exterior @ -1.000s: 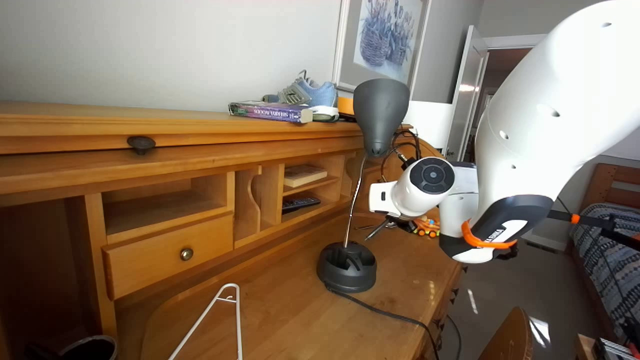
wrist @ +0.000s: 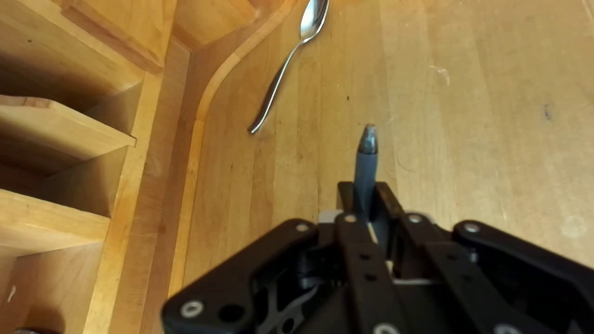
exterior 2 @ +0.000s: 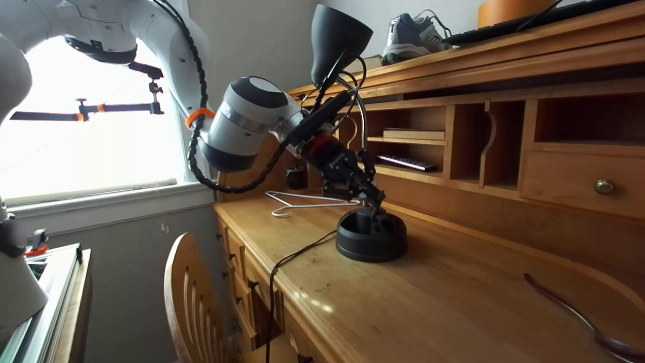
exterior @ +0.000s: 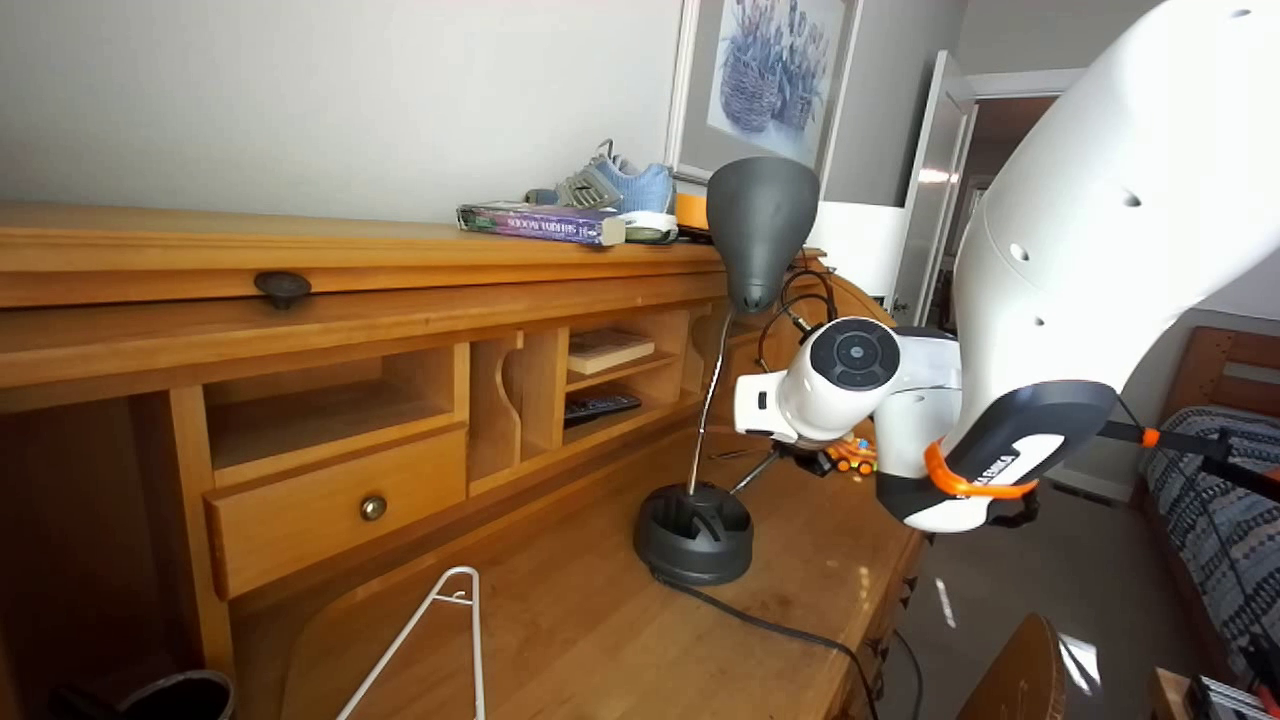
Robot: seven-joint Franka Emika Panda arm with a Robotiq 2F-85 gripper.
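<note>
A slim dark grey pen with a metallic tip stands out from between the fingers of my gripper, which is shut on it. In exterior view 1 the pen slants down toward the black lamp base, its lower end by the rim. My gripper is over that base in exterior view 2, where a thin neck carries the dark lamp shade above. Whether the pen touches the base cannot be told. A metal spoon lies on the desk, apart from my gripper.
The lamp cord runs off the desk's front edge. Cubbies hold a book and a remote. A white hanger and an orange toy are on the desk. Bare wood surrounds much of the lamp base.
The arm has come down slightly, and the pen's lower end sits lower, nearer the lamp base rim. The lamp and the other things have stayed put.
</note>
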